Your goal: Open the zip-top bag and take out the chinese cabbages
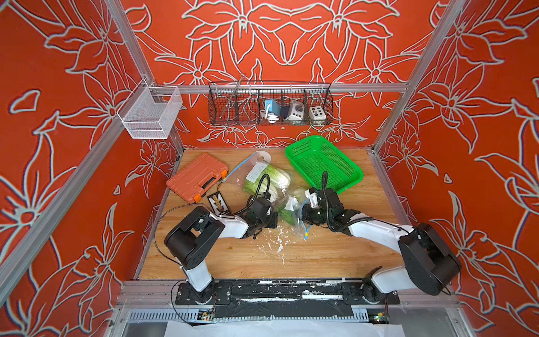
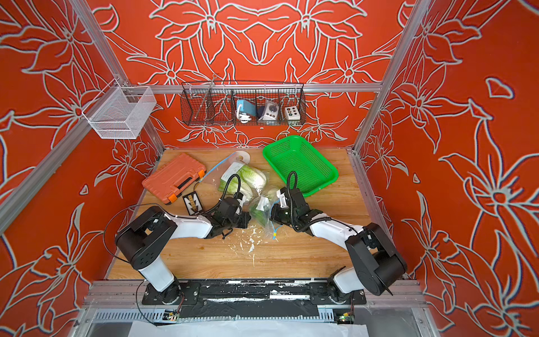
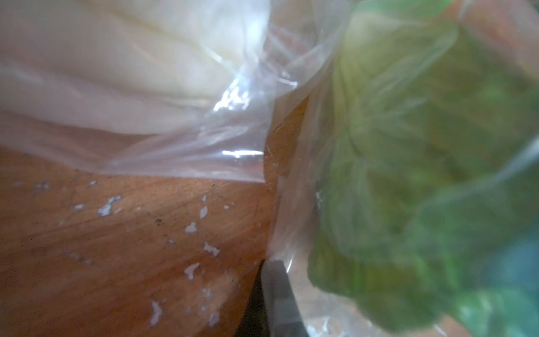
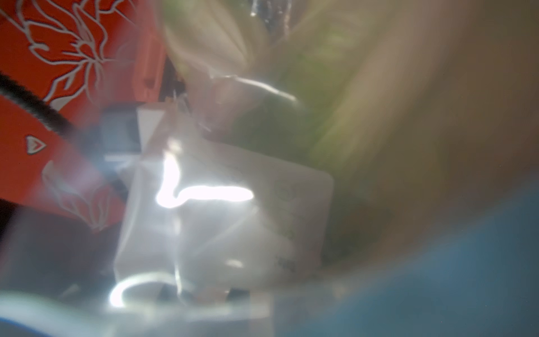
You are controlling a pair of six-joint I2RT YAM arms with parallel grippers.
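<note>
A clear zip bag with green cabbage point(image 2: 259, 214) lies mid-table between the grippers; a second bagged pale cabbage point(image 1: 268, 174) lies behind it. My left gripper point(image 1: 272, 216) is at the bag's left side; its dark fingertip shows low in the left wrist view, shut, with the bag's thin plastic edge pinched between its fingers. My right gripper point(image 1: 306, 213) is at the bag's right, against the plastic by the blue zip strip. In the right wrist view, blurred plastic and a white label fill the frame, so its fingers are hidden.
A green basket point(image 1: 353, 179) stands at back right. An orange case point(image 1: 193, 174) and a small dark tray point(image 1: 218, 202) lie at left. A wire rack hangs on the back wall. The front table has white flakes but is otherwise clear.
</note>
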